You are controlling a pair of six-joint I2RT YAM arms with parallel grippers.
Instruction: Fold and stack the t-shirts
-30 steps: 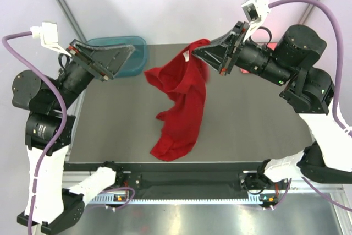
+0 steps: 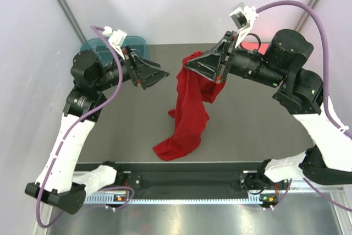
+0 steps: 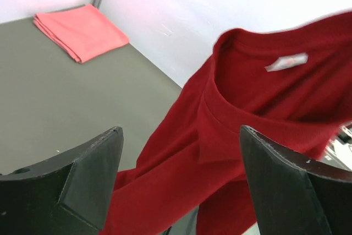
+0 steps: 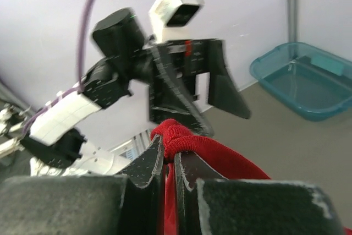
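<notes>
A red shirt [image 2: 190, 108] hangs from my right gripper [image 2: 195, 64] in the top view, its lower end lying on the grey table [image 2: 121, 125]. My right gripper is shut on the bunched red cloth. My left gripper [image 2: 159, 75] is just left of the cloth, part open with nothing visible held; in the left wrist view its fingers [image 3: 66, 185] stand apart, with red cloth and a white label [image 3: 286, 61] in front of them.
A folded light-red cloth lies at the back right, mostly behind my right arm in the top view. A teal bin stands at the back left. The table around the hanging shirt is clear.
My left gripper has moved rightward toward the red shirt. My right gripper has shifted slightly left and down in the top view, and the spread upper cloth now hangs narrower.
</notes>
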